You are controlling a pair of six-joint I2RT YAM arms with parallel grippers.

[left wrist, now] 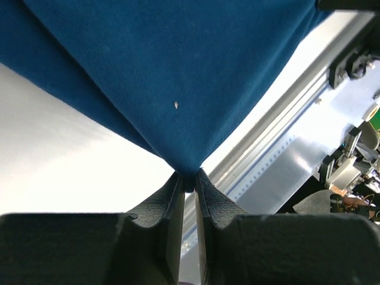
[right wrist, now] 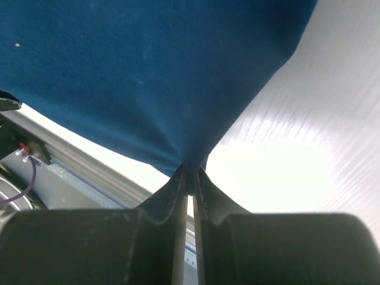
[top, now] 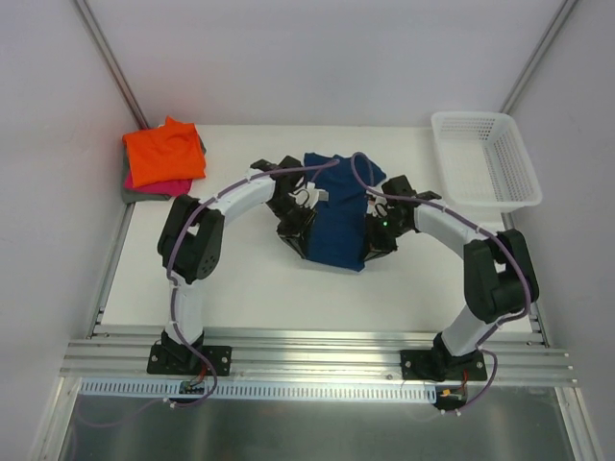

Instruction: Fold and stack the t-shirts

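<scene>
A dark blue t-shirt is held at its near end between my two grippers, its far part lying toward the back of the white table. My left gripper is shut on its left corner; in the left wrist view the fingertips pinch the fabric, which hangs in a fold. My right gripper is shut on the right corner, with the cloth gathered between its tips in the right wrist view.
An orange shirt lies on pink and grey ones in a pile at the back left. A white plastic basket sits at the back right. The front of the table is clear.
</scene>
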